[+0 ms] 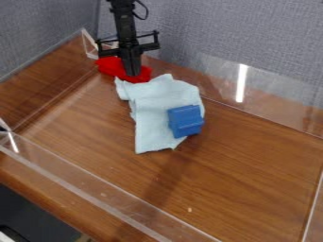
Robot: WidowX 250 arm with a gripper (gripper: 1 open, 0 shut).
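My black gripper (130, 66) hangs at the back left, low over a red object (110, 66) that lies near the back corner, and partly hides it. The fingers look close together; whether anything is between them is hard to see. A pale blue cloth (154, 104) lies crumpled just in front of the red object, with a blue block (186, 121) on its right part.
The wooden surface (240, 180) is clear at the right and front. Transparent low walls (252, 95) edge it, with grey padded panels behind and at the left.
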